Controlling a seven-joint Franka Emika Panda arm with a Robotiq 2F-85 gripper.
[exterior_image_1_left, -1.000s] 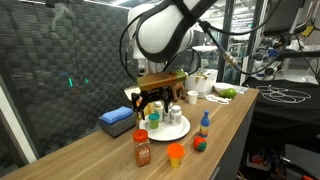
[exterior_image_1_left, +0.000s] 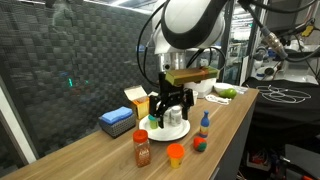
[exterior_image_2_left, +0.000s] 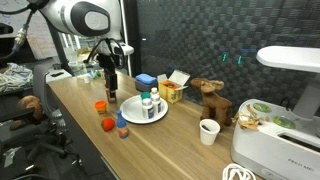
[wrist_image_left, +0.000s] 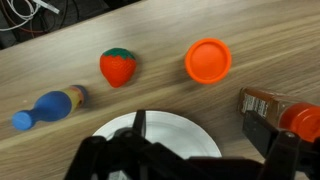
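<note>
My gripper (exterior_image_1_left: 172, 108) hangs open above the table, between the plate and the near objects in exterior view 1. Nothing shows between its fingers in the wrist view. An orange cup (wrist_image_left: 208, 61) stands on the wood ahead of the fingers, with a red strawberry (wrist_image_left: 117, 68) to its left. Farther left lies a blue-capped bottle (wrist_image_left: 48, 108) as seen from above; exterior view 1 shows the bottle (exterior_image_1_left: 204, 124) upright. A jar with a red-orange lid (wrist_image_left: 300, 121) is at the right, partly covered by a finger. The white plate (wrist_image_left: 165, 128) is partly hidden below the gripper.
Several small containers stand on the plate (exterior_image_2_left: 129, 111). Behind it are a blue box (exterior_image_2_left: 146, 80) and a yellow carton (exterior_image_2_left: 173, 88). A brown plush animal (exterior_image_2_left: 215, 103) and a white cup (exterior_image_2_left: 209, 131) stand farther along. The table's front edge is close to the strawberry.
The arm has swung right and nearer to the camera in exterior view 1, away from its earlier place by the jar side of the plate. The table objects look unmoved.
</note>
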